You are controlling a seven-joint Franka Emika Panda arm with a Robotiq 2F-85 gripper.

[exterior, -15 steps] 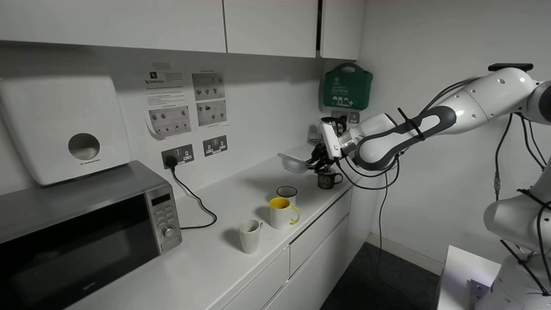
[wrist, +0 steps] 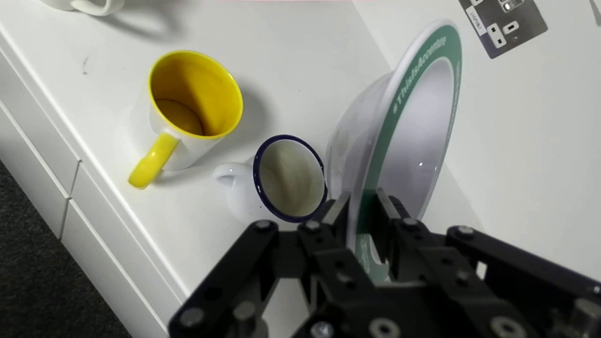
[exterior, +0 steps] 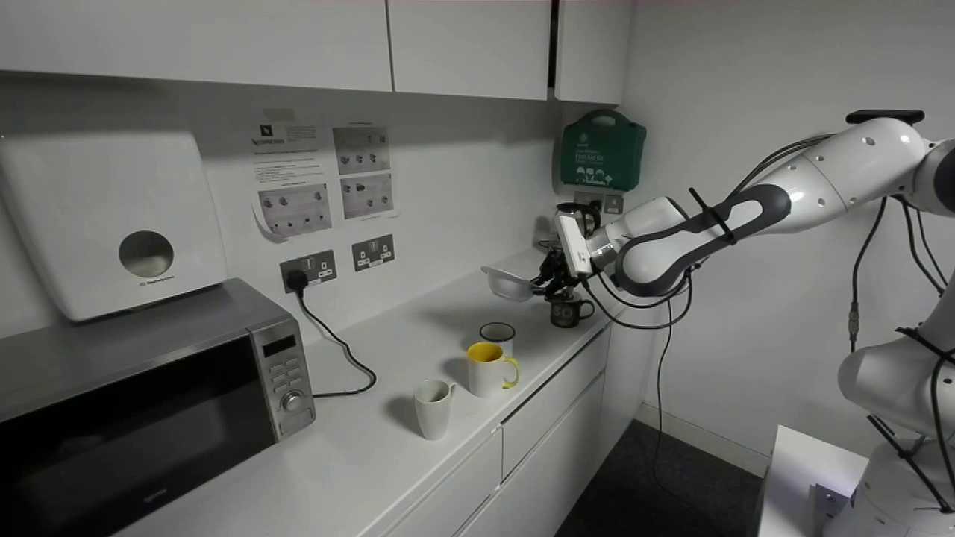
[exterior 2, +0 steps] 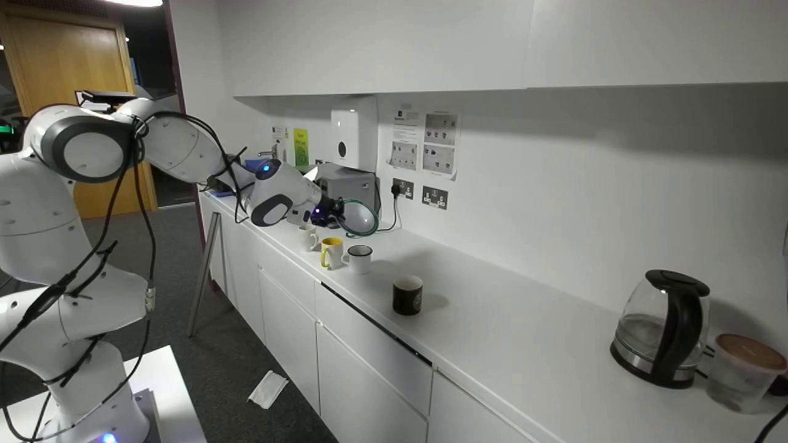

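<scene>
My gripper is shut on the rim of a white bowl (wrist: 419, 135) with a green printed band. In the wrist view the bowl stands tilted steeply on its side, one finger on either side of its rim. Exterior view 1 has the bowl (exterior: 510, 286) held above the counter, to the left of my gripper (exterior: 541, 286). From the other side, exterior view 2 shows the bowl (exterior 2: 360, 219) hanging in the air over the far part of the counter, with my gripper (exterior 2: 340, 211) at its left edge.
Along the counter's front stand a white mug (exterior: 433, 412), a yellow-lined mug (exterior: 483, 376), a blue-rimmed white mug (wrist: 290, 177) and a black mug (exterior 2: 407, 296). A microwave (exterior: 152, 394) occupies one end, a kettle (exterior 2: 657, 332) the other. Bare counter lies between black mug and kettle.
</scene>
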